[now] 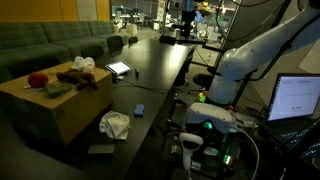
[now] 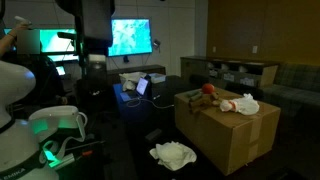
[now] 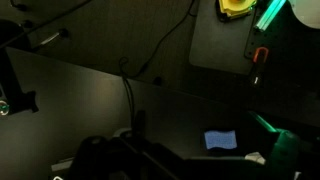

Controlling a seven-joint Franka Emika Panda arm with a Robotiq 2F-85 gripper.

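My gripper [image 1: 185, 38] is raised high over the far part of the dark table, open with nothing between its fingers. In the wrist view, its dark left finger [image 3: 138, 124] and green-lit right finger [image 3: 284, 150] stand wide apart. A small blue object [image 3: 220, 139] shows between them in the picture, lying well below on the table. Exterior view 1 has a blue item [image 1: 139, 110] on the table near a crumpled white cloth [image 1: 115, 125]. The cloth [image 2: 173, 155] lies in front of the cardboard box in exterior view 2.
The cardboard box [image 2: 235, 142] bears a red ball [image 2: 211, 86], a brown plush toy [image 2: 204, 100] and a white item [image 2: 240, 104]. A dark flat object [image 1: 101, 149] lies near the table's front. A laptop [image 1: 293, 98] stands at the right. The table's middle is mostly clear.
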